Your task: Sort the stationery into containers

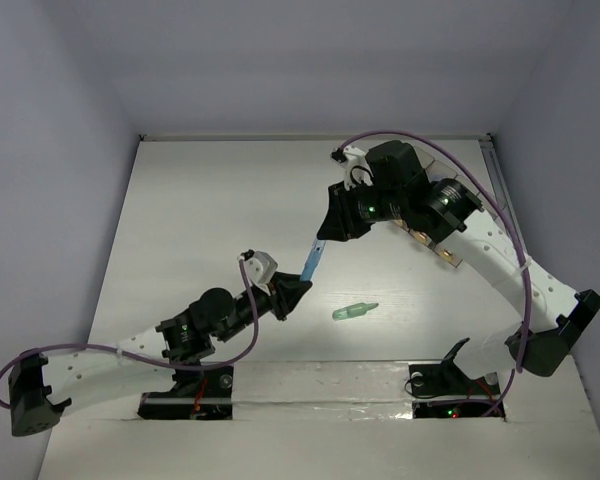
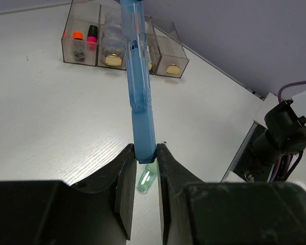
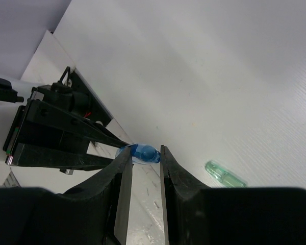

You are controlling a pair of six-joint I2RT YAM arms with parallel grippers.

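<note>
My left gripper (image 1: 306, 284) is shut on the lower end of a blue stationery item (image 2: 141, 102), long and partly see-through, which it holds up above the table. At the item's upper end is my right gripper (image 1: 324, 238); in the right wrist view the item's blue tip (image 3: 146, 154) lies between its fingers, parted by about the item's width. Whether they press on it cannot be told. A green translucent stationery piece (image 1: 355, 311) lies on the table below. Clear divided containers (image 1: 448, 256) stand at the back right, partly hidden by the right arm.
In the left wrist view, an orange-capped bottle (image 2: 78, 46) and a pink-capped one (image 2: 92, 39) stand in one compartment. Other compartments (image 2: 172, 64) show yellowish labels. The left of the white table (image 1: 200, 210) is clear.
</note>
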